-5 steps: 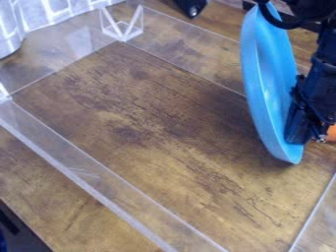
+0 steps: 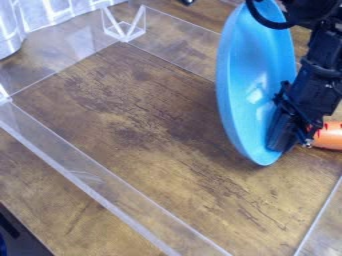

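A large light blue plastic dish (image 2: 245, 80) stands tilted nearly on edge at the right of the camera view. The black gripper (image 2: 290, 117) is at its right side, against the dish's lower edge; its fingers are dark and partly hidden, so what lies between them is unclear. An orange cylindrical object (image 2: 327, 136) lies behind the gripper at the right edge, partly out of view.
Clear acrylic walls (image 2: 80, 175) frame a bare wooden floor (image 2: 127, 120), open across the middle and left. A white ribbed object (image 2: 20, 22) is at the top left, outside the walls.
The dish and gripper have moved left by a short way, and the dish's face shows a little wider. More of the orange object now shows.
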